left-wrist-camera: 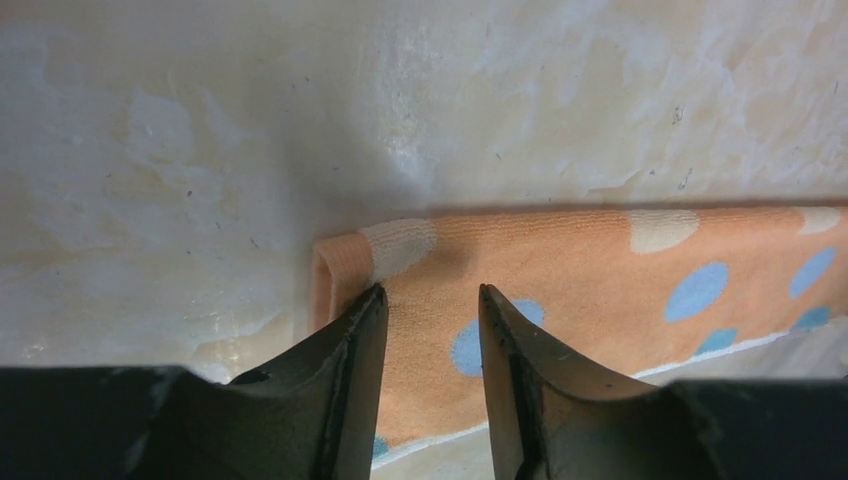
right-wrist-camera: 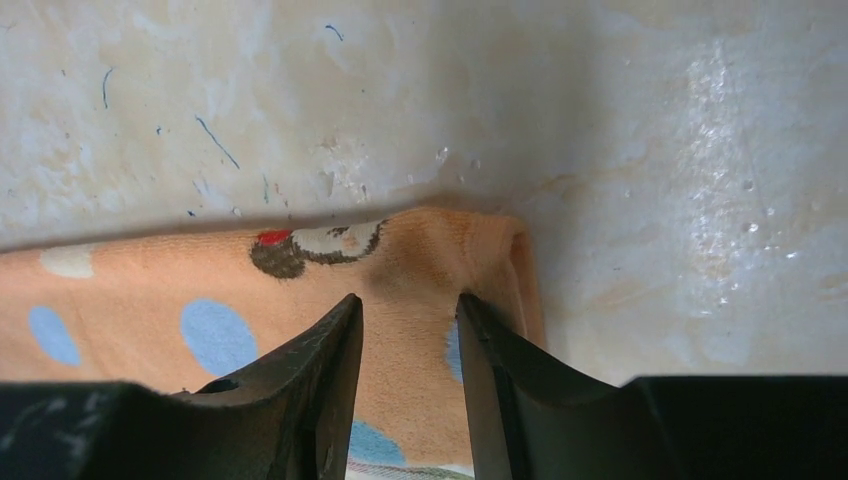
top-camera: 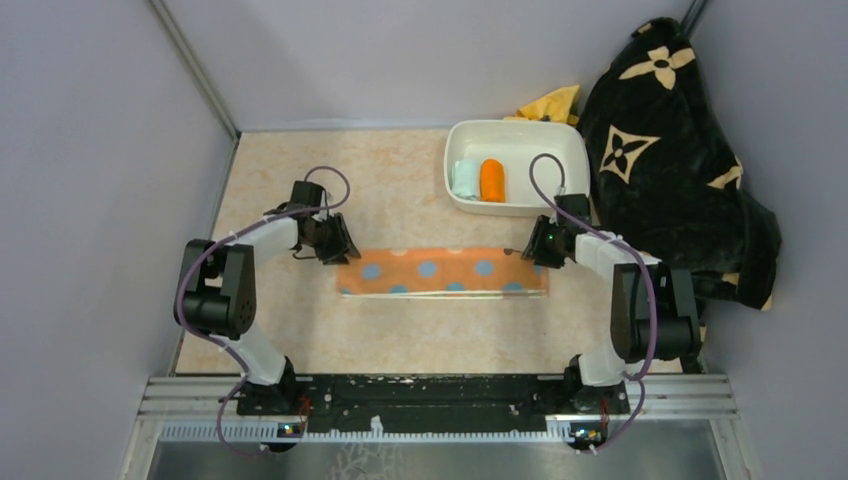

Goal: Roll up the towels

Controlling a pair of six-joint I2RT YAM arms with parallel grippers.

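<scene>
An orange towel with blue dots (top-camera: 440,272) lies folded in a long strip across the table middle, pale edge toward the front. My left gripper (top-camera: 342,255) is at its back left corner; in the left wrist view its fingertips (left-wrist-camera: 434,292) stand part apart over that folded corner, one close against it. My right gripper (top-camera: 537,258) is at the back right corner; in the right wrist view the fingers (right-wrist-camera: 410,304) stand apart over the corner, towel visible between them.
A white bin (top-camera: 545,150) at the back holds a rolled orange towel (top-camera: 492,182) and a light blue one (top-camera: 465,180). A black patterned blanket (top-camera: 660,200) and yellow cloth (top-camera: 548,105) lie at the right and back. The left and front tabletop is clear.
</scene>
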